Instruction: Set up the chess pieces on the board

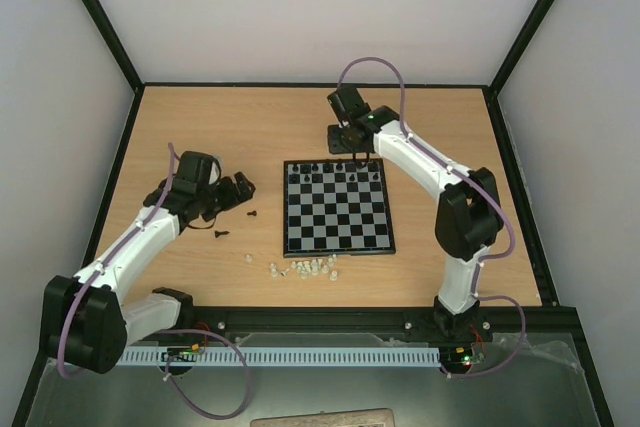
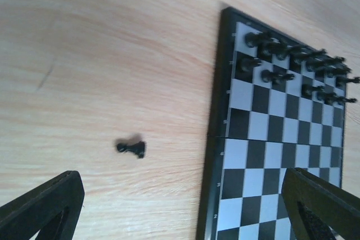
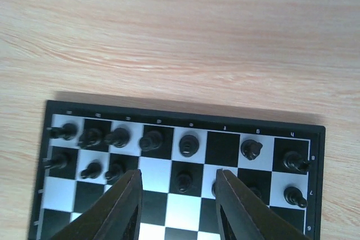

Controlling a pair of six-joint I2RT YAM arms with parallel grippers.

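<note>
The chessboard (image 1: 338, 209) lies mid-table, with black pieces standing along its far two rows. In the right wrist view, a square in the back row between a piece (image 3: 189, 145) and another piece (image 3: 251, 149) is bare. My right gripper hovers open above the board's far side, nothing held; its fingers partly cover some front-row pieces. My left gripper is open and empty, left of the board. A black pawn (image 2: 131, 149) lies on its side on the wood near it. Another black piece (image 1: 221, 234) lies farther toward the front.
White pieces (image 1: 312, 268) lie clustered in front of the board's near edge, with a lone one (image 1: 249, 258) to their left. The wood beyond the board and to its right is clear.
</note>
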